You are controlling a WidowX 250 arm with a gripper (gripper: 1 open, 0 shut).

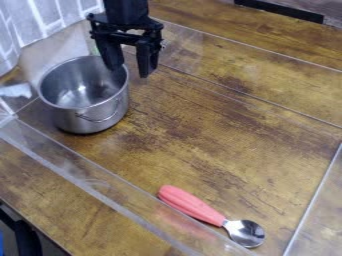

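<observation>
The black gripper (128, 60) hangs at the top left, above and partly over the far rim of a steel pot (83, 110), its two fingers spread apart with nothing seen between them. The pot stands at the left of the wooden work surface. A spoon with a pink handle (190, 203) and a metal bowl (245, 233) lies at the lower right, well apart from the gripper.
Clear plastic edges run along the left, lower left and right of the wooden surface (234, 120). The middle and upper right are free. A white shiny object (15, 90) is at the far left edge.
</observation>
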